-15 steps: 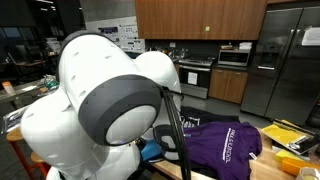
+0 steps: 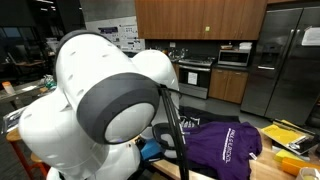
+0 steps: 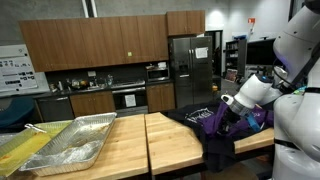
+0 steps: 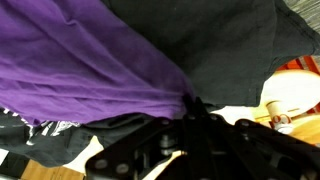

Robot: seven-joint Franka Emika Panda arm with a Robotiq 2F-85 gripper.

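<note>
A purple cloth (image 4: pixel 110 75) spreads across the left of the wrist view, its folds drawing together to a point at my gripper. The fingers are shut, with the edge of the purple fabric apparently pinched between them. Black cloth (image 4: pixel 225 45) lies beneath and beside it. From the first exterior view, the purple cloth (image 2: pixel 222 148) covers much of the table's right half, with black fabric (image 2: pixel 192 115) behind it; the arm hides the gripper there. In the second exterior view, black fabric (image 3: pixel 218 152) hangs at the table's front edge below the arm.
Yellow items (image 2: pixel 285 133) sit at the table's right end in the first exterior view. The second exterior view has a foil-like tray (image 3: pixel 75 140) at left and bare wooden tabletop (image 3: pixel 170 140) in the middle.
</note>
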